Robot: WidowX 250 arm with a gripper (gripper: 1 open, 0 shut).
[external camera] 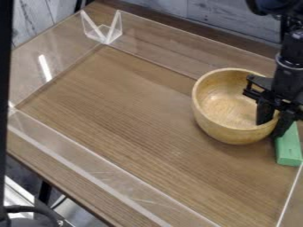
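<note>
A tan wooden bowl (222,105) stands at the right of the table. My black gripper (270,112) reaches down from the right over the bowl's right rim and is shut on that rim, as far as shows; the fingertips are partly hard to make out. A green block (288,149) lies just right of the bowl, partly under the gripper.
The wooden table (112,124) is clear across its middle and left. A clear bracket (103,28) stands at the back left. Transparent strips run along the left and front edges, and black cables hang at the lower left.
</note>
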